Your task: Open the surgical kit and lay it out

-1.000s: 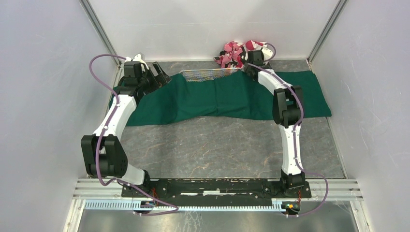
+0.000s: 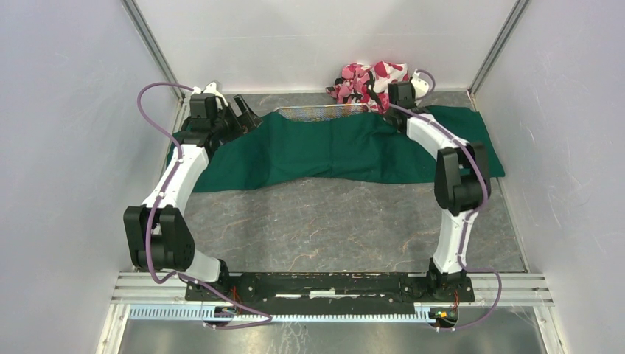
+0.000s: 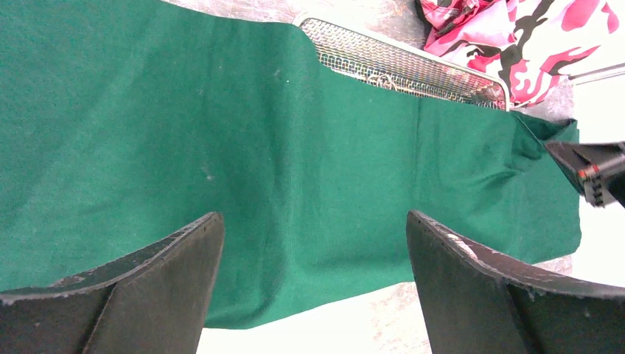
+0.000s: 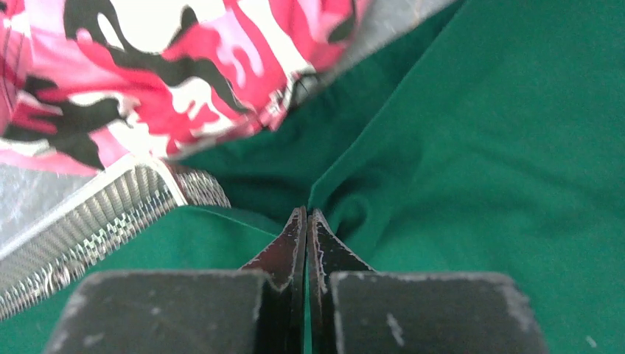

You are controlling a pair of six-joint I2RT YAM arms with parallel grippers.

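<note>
A green cloth (image 2: 317, 151) lies spread across the table from left to right. It drapes over a wire mesh basket (image 3: 398, 63), of which only the far part shows. By the basket's right end my right gripper is shut on the green cloth (image 4: 472, 177), with a fold pinched at the fingertips. The cloth bunches and creases around that grip. Over the cloth's left part, my left gripper stands open and empty. What lies in the basket beneath the cloth is hidden.
A crumpled pink, white and black patterned fabric (image 2: 361, 82) sits at the back, behind the basket's right end and close to my right gripper. The grey tabletop (image 2: 332, 221) in front of the cloth is clear. Walls bound both sides and the back.
The left arm stays put.
</note>
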